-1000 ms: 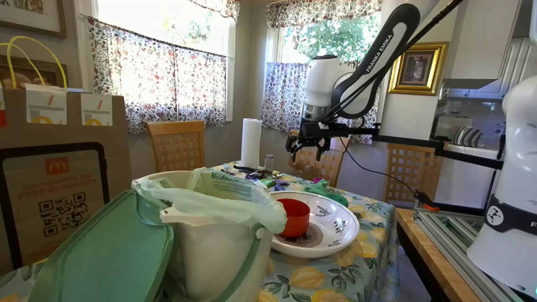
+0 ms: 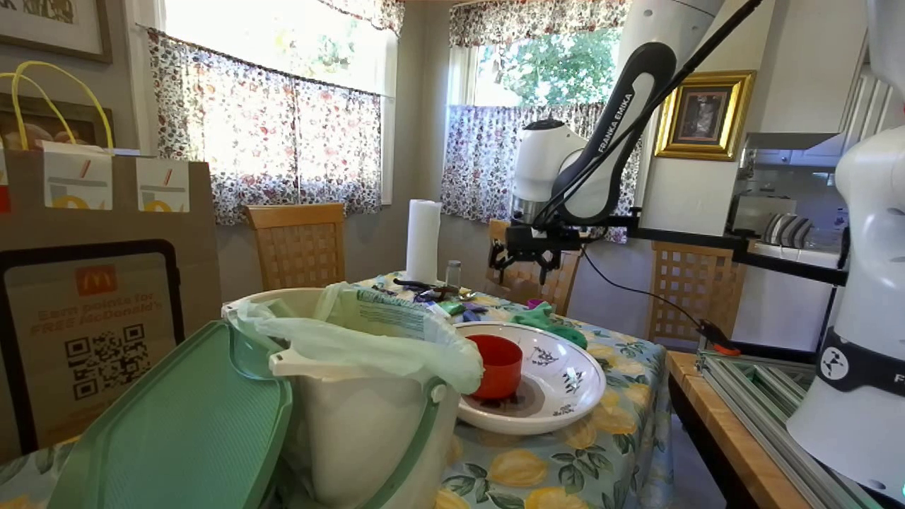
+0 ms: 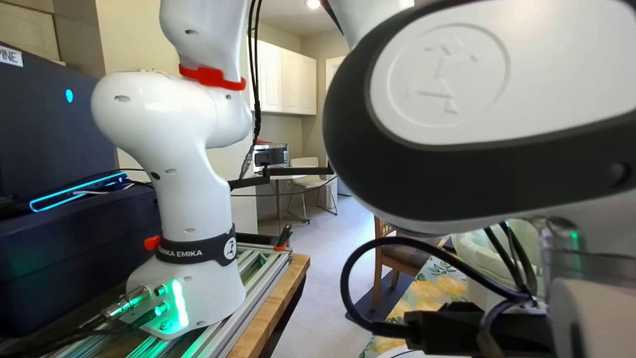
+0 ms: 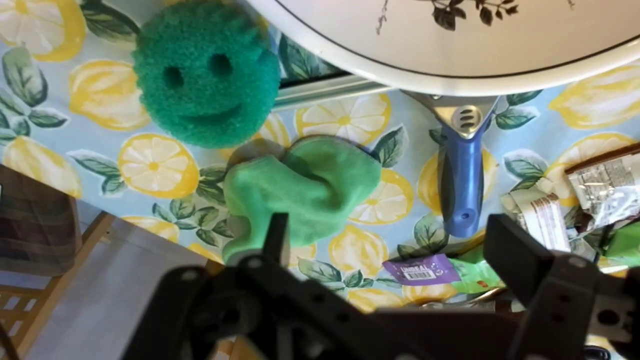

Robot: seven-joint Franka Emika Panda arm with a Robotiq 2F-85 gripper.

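My gripper hangs open over the far side of the table, its dark fingers spread wide with nothing between them. In the wrist view a crumpled green cloth (image 4: 312, 186) lies below, near the left finger. Up and to the left of it is a round green smiley sponge (image 4: 207, 78). A blue-handled tool (image 4: 463, 174) reaches out from under the bowl's rim, and a purple wrapper (image 4: 420, 270) lies between the fingers' lines, down on the tablecloth. In exterior view 1 the gripper (image 2: 523, 270) stands well above the tabletop. Exterior view 2 does not show its fingers.
A white bowl (image 2: 573, 382) holds a red cup (image 2: 498, 366). Nearer the camera stands a lined bin (image 2: 365, 441) with a green lid (image 2: 182, 416) leaning by it. A paper towel roll (image 2: 422, 241) stands at the back. More wrappers (image 4: 540, 219) lie right of the tool.
In exterior view 1 the arm and gripper have come down and shifted slightly right. Objects on the table look unmoved.
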